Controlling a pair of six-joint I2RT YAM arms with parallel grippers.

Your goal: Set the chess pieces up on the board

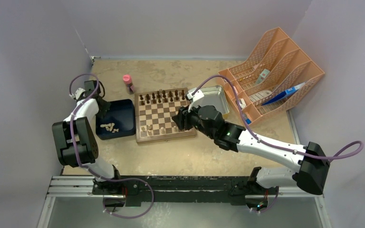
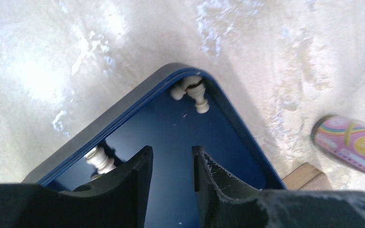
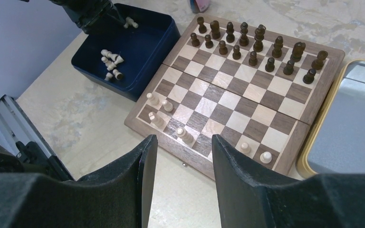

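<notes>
The chessboard [image 3: 216, 109] lies mid-table, with all the dark pieces [image 3: 253, 40] in two rows along its far side. On the near side stand a few scattered white pieces, among them a tall one [image 3: 184, 136] and a pawn [image 3: 265, 157]. More white pieces [image 1: 109, 127] lie loose in the dark blue bin [image 1: 134, 124]; a small group [image 2: 197, 93] sits in one of its corners. Over the bin is my left gripper, open, with nothing between its fingers. My right gripper hangs above the board's near right part, open and empty.
A pink-capped bottle [image 1: 129, 83] stands behind the bin. To the right of the board are a metal tray [image 1: 213, 97] and an orange rack [image 1: 271, 76]. The table's front strip is clear.
</notes>
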